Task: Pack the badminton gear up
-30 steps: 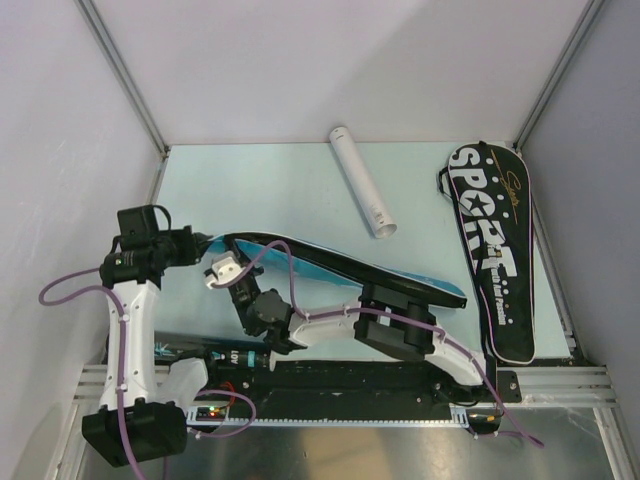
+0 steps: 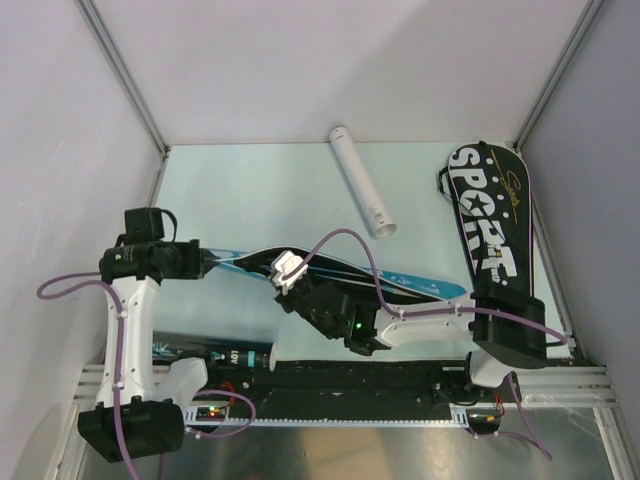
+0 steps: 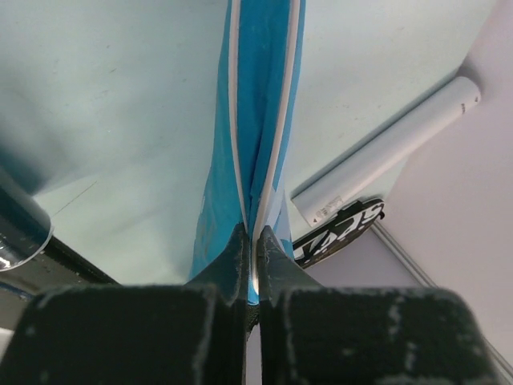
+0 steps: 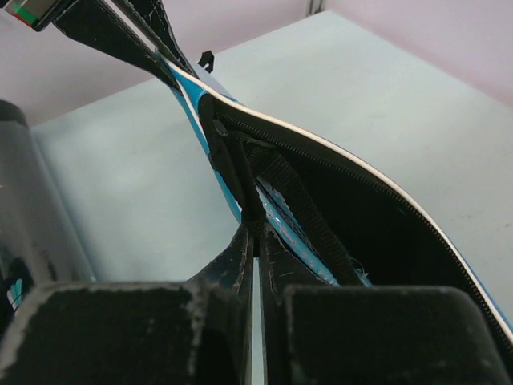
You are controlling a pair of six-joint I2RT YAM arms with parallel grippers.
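A long blue and black zippered bag (image 2: pixel 420 284) stretches across the table, its zip open in the right wrist view, showing a dark inside and black straps (image 4: pixel 300 208). My left gripper (image 2: pixel 206 258) is shut on its narrow blue end (image 3: pixel 216 233), near the table's left side. My right gripper (image 2: pixel 278 280) is shut on a black strip along the bag's opening (image 4: pixel 240 176), a short way right of the left one. The black SPORT bag (image 2: pixel 500 230) lies flat at the right.
A white tube (image 2: pixel 360 175) lies at the back centre. A dark tube (image 2: pixel 215 350) with a silver end lies along the front left edge. The back left of the table is clear.
My right gripper has moved to the right along the bag, widening the dark opening in the top view. The left gripper stays at the bag's end, barely moved.
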